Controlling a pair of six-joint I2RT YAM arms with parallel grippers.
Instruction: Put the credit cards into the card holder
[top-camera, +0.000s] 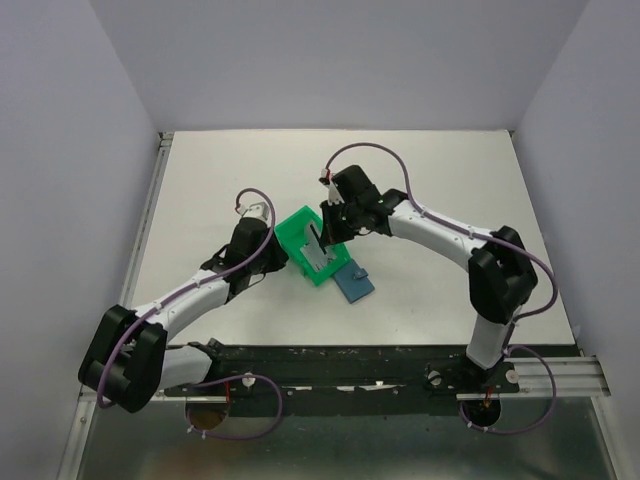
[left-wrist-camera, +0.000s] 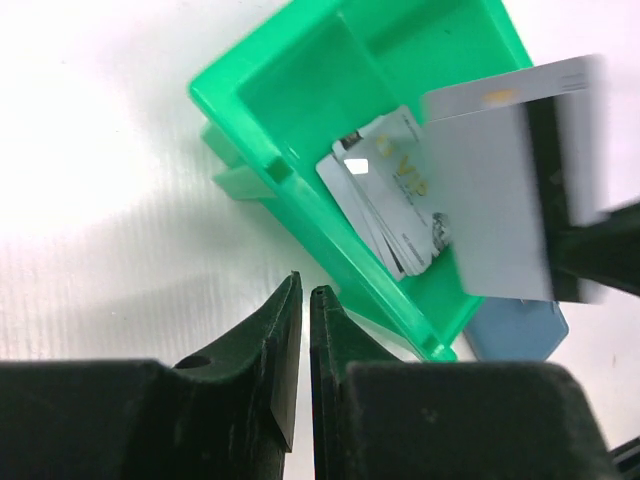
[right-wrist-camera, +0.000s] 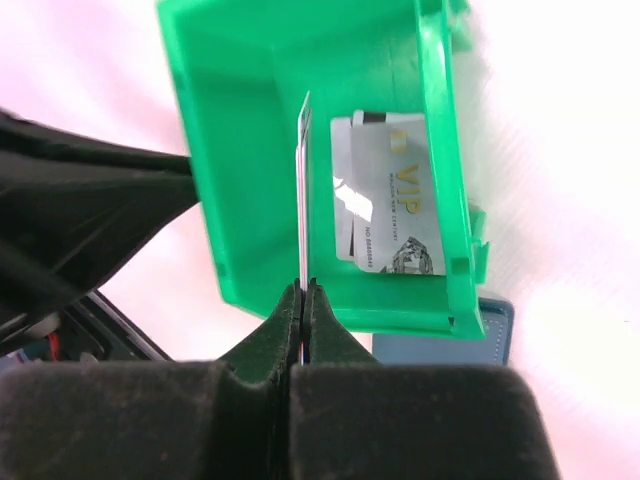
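Observation:
A white card with a dark stripe is upright over the green box, and my right gripper is shut on it; in the right wrist view the card shows edge-on. My left gripper stands just outside the box wall, its fingertips slightly apart and nothing between them. Several silver cards, the top one marked VIP, lie on the box floor. A flat blue-grey piece, seemingly the card holder, lies on the table by the box's near right corner.
The white table is clear behind and to both sides of the box. Both arms come close together above it. The dark front edge of the table lies nearer than the blue-grey piece.

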